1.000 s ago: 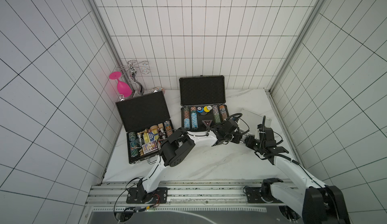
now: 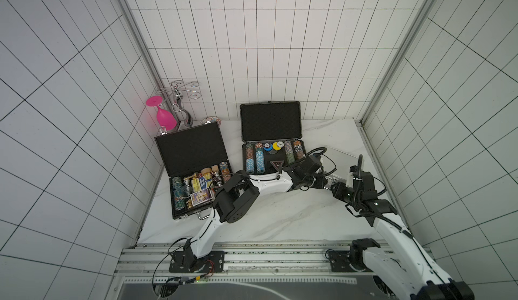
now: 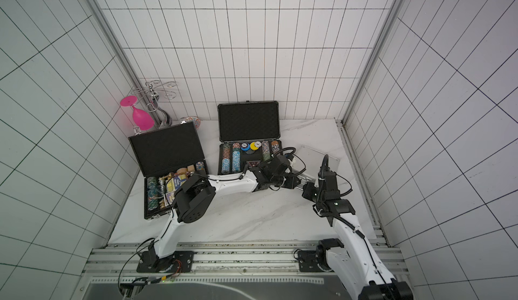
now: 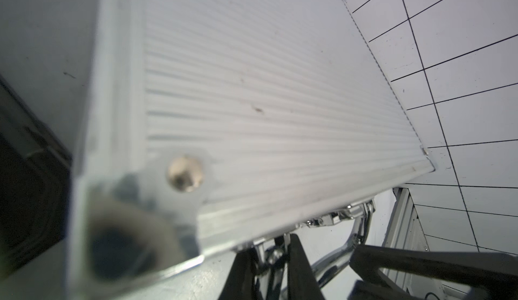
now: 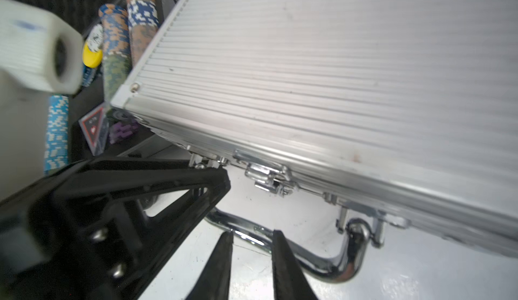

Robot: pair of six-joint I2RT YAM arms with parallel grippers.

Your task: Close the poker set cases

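The silver case [image 5: 334, 78] at the right lies with its lid down, its ribbed top filling much of both wrist views. My left gripper is shut on the left end of its chrome handle [image 4: 356, 235]. My right gripper stands part open in front of the case, the handle [image 5: 323, 267] showing in and beyond its gap. A metal latch [image 5: 264, 176] shows on the front edge, between the handle's ends. The middle case [image 2: 269, 122] stands open with chips inside. So does the left case [image 2: 191, 149], partly covered by my left arm.
A pink glass [image 2: 166, 119] and a metal rack [image 2: 180, 97] stand at the back left. The middle case's front right is behind my left arm. White table [image 2: 286, 219] lies bare at the front.
My right gripper and forearm have shifted slightly to the right. The left arm has hardly moved, and the cases stay where they were.
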